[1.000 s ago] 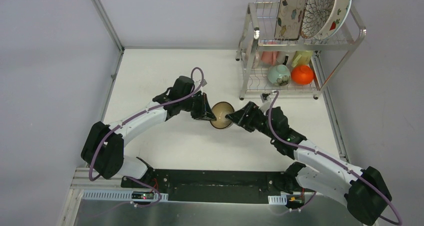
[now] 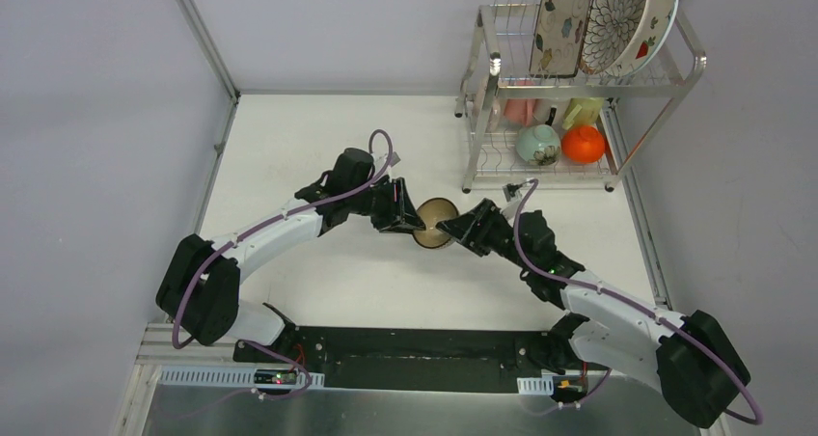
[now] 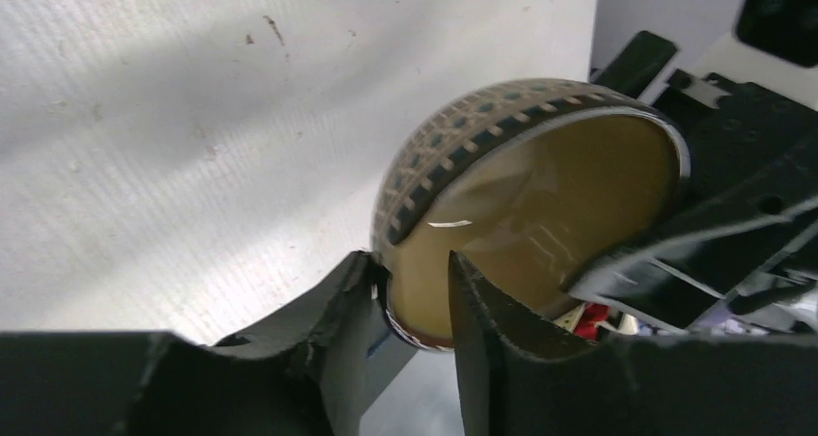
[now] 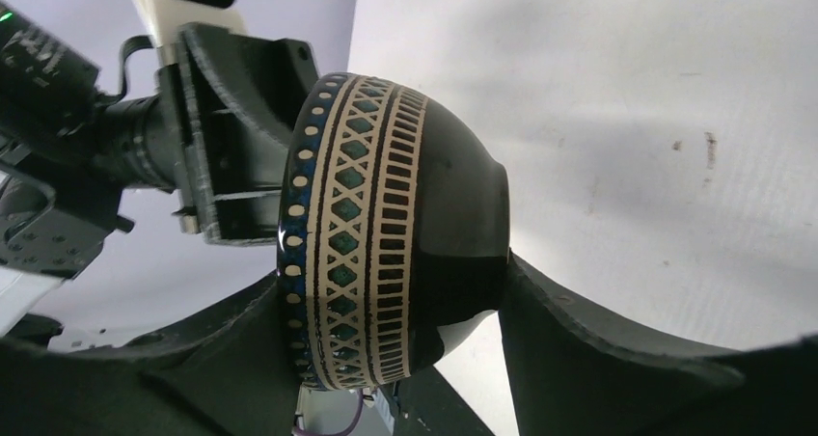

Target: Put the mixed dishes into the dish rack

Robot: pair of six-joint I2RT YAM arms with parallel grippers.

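Note:
A bowl (image 2: 434, 214) with a tan inside and a dark, patterned outside sits between my two grippers above the middle of the table. In the left wrist view, the fingertips of my left gripper straddle the near rim of the bowl (image 3: 550, 195); whether they grip it is unclear. In the right wrist view, the bowl (image 4: 376, 224) is on its side between the fingers of my right gripper, which are partly hidden behind it; how firmly they close on it cannot be seen.
A two-tier metal rack (image 2: 598, 91) at the back right holds large plates (image 2: 627, 26) above, and cups, a teal piece (image 2: 535, 145) and an orange piece (image 2: 583, 144) below. The table's back left and front are clear.
The bowl and my left gripper have shifted slightly to the right. The right arm's rear part has drawn a little upward in the top view. The rack is unchanged.

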